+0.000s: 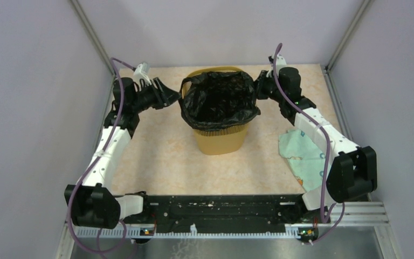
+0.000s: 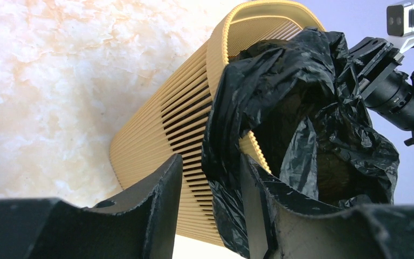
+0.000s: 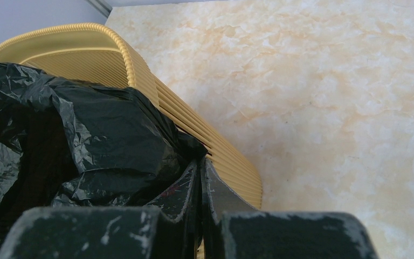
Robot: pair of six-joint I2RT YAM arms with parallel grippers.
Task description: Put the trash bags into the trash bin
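Note:
A yellow trash bin stands on the table, its mouth lined with a black trash bag. The bag's edge is folded over the front rim and sides, while the rear rim is bare. My left gripper is open at the bin's left side, and a hanging fold of the bag lies by its right finger. Over on the right side, my right gripper is shut, its fingertips against the bag's gathered edge; the thin film appears to run between them.
A light green patterned cloth lies on the right of the table, partly under the right arm. Bare tabletop shows left of and in front of the bin.

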